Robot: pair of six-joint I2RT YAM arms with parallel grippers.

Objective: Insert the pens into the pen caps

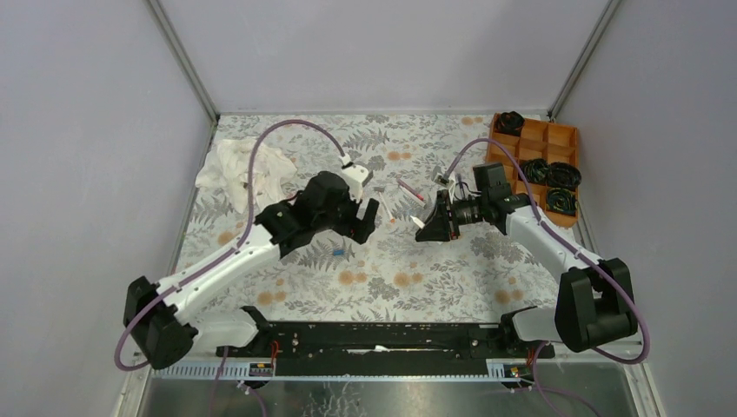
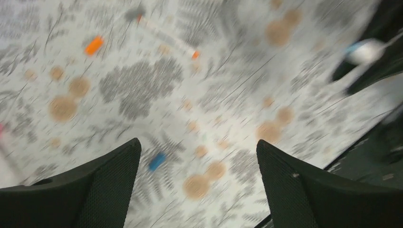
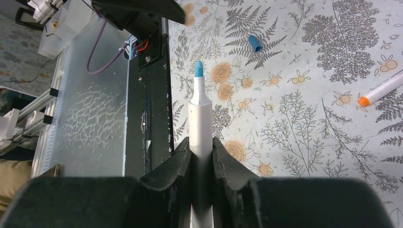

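Observation:
My right gripper is shut on a white pen (image 3: 200, 118), whose blue tip (image 3: 199, 69) is bare and points away from the fingers. A small blue cap lies loose on the patterned cloth; in the left wrist view, this blue cap (image 2: 157, 162) shows below and between the spread fingers. My left gripper (image 1: 367, 222) stands open and empty, apart from the right one. On the cloth lie a white pen with orange ends (image 2: 168, 38) and an orange cap (image 2: 94, 45). Farther right in the top view is a red pen (image 1: 411, 193).
A wooden compartment tray (image 1: 536, 132) with dark cable coils stands at the back right. Crumpled white cloth (image 1: 243, 169) lies at the back left. Open table surface stretches in front of both grippers, towards the black front rail (image 1: 382, 334).

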